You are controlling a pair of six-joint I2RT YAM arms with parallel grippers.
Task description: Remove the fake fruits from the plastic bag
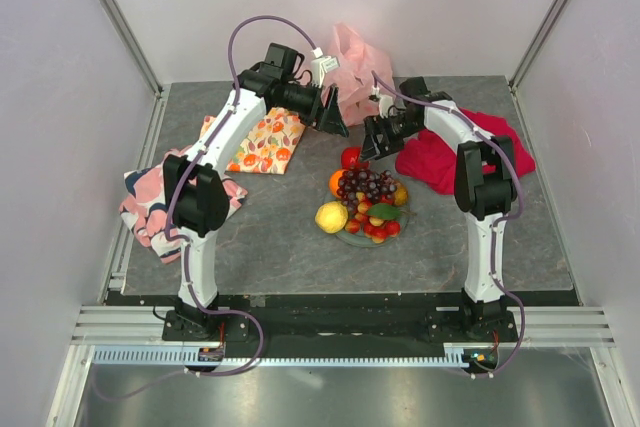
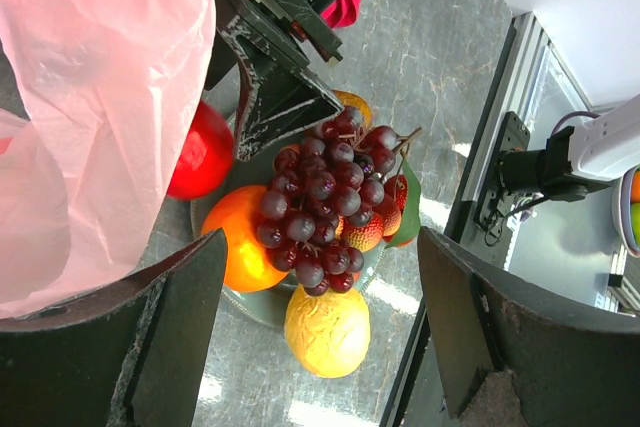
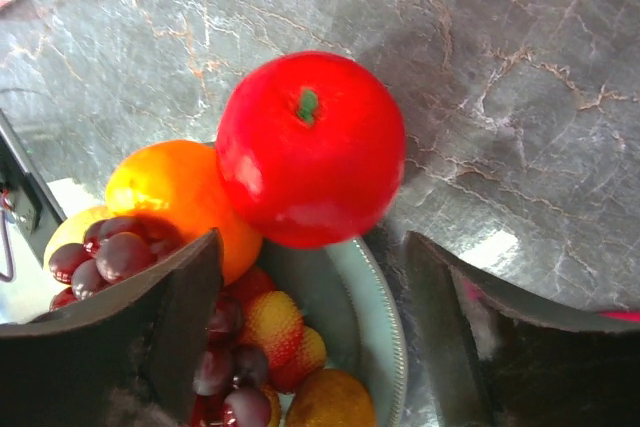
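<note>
The pink plastic bag (image 1: 355, 57) stands at the back, filling the left of the left wrist view. Below my right gripper (image 1: 377, 142), a red apple (image 3: 310, 147) sits at the back rim of the plate (image 3: 385, 337), beside an orange (image 2: 242, 242), dark grapes (image 1: 365, 183), a yellow lemon (image 1: 331, 217) and small red-yellow fruits (image 3: 270, 332). My left gripper (image 1: 330, 117) is above and left of the plate, near the bag, open with nothing visible between its fingers. My right gripper is open, its fingers just over the plate's edge, short of the apple in its view.
A patterned cloth (image 1: 262, 147) and a pink striped cloth (image 1: 150, 207) lie on the left; a red cloth (image 1: 430, 167) lies on the right. The front of the table is bare.
</note>
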